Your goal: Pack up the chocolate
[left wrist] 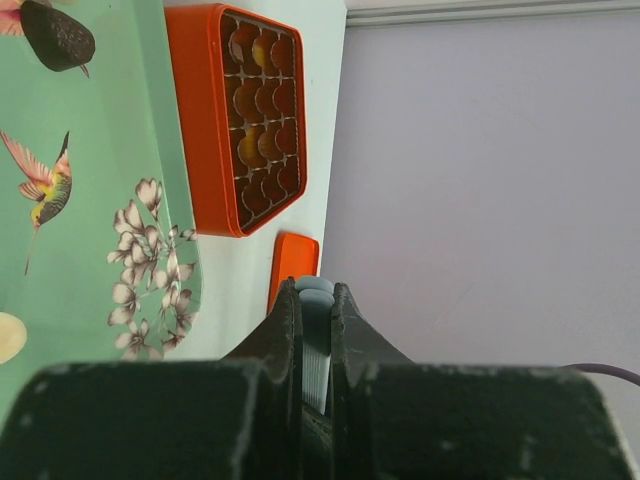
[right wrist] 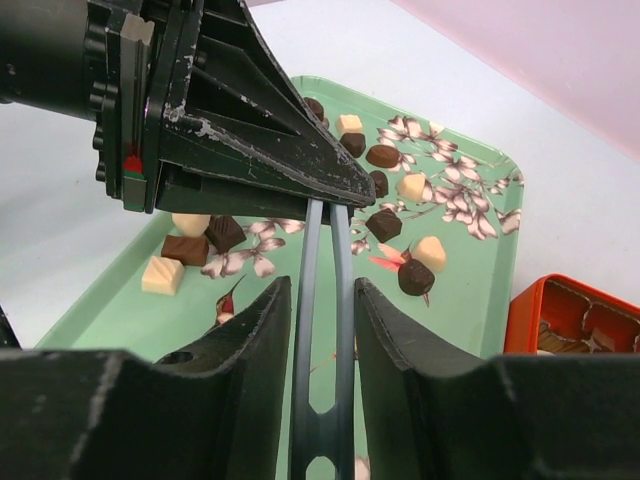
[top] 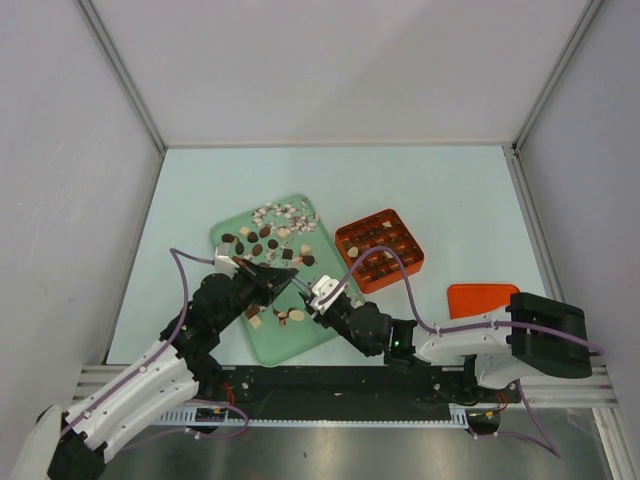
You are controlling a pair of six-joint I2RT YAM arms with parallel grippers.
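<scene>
Grey-blue tongs span my two grippers above the green tray [top: 275, 345]. My left gripper is shut on one end of them. My right gripper is around the tongs' other part, its fingers either side; whether it grips them is unclear. Dark, brown and cream chocolates [right wrist: 383, 225] lie scattered on the tray, which has bird and blossom prints. An orange box [top: 345, 234] with a divided insert stands right of the tray, some compartments holding pieces.
An orange lid [top: 480, 300] lies flat at the right of the white table. The back of the table is clear. Both arms meet over the tray's front part.
</scene>
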